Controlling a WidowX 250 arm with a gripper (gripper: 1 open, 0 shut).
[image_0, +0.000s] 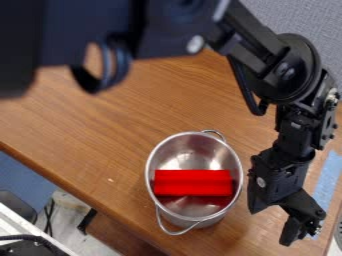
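Note:
A steel pot (174, 157) with handles sits near the front edge of the wooden table, holding a red block (193, 183) lying crosswise inside. The black robot arm reaches in from the top and down the right side. Its black gripper (302, 222) is low at the right of the pot, apparently with its fingers apart and nothing seen between them.
The wooden table (94, 130) is clear to the left of and behind the pot. A blue strip lies at the far right beside the gripper. Beyond the table's lower-left edge are dark cables and equipment.

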